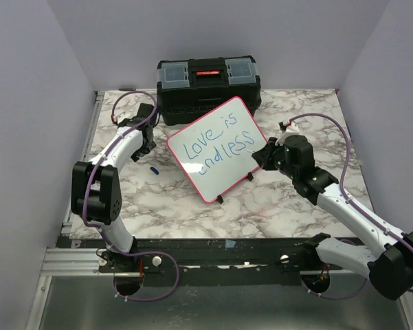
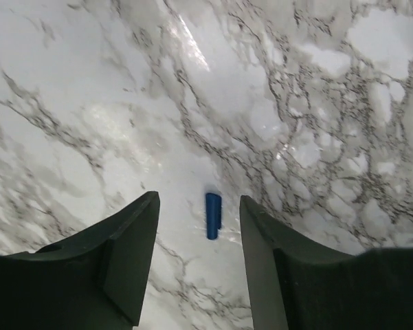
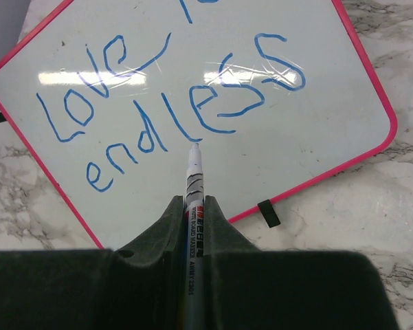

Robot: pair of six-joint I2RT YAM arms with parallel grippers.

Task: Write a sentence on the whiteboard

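Note:
The whiteboard (image 1: 216, 148), white with a red-pink edge, lies slanted on the table and bears "Love is endless" in blue. My right gripper is shut on a white marker (image 3: 194, 175). Its tip is at the board, by the lower end of the "l" of "endless"; whether it touches cannot be told. On the marble tabletop left of the board lies a small blue cap (image 2: 213, 216). My left gripper is above the tabletop near this cap, its fingers apart and empty; the cap shows in the gap but lies on the table beyond.
A black toolbox (image 1: 208, 88) with clear lid compartments stands behind the board. Small black feet (image 1: 220, 199) stick out at the board's lower edge. The front of the marble table (image 1: 165, 216) is clear.

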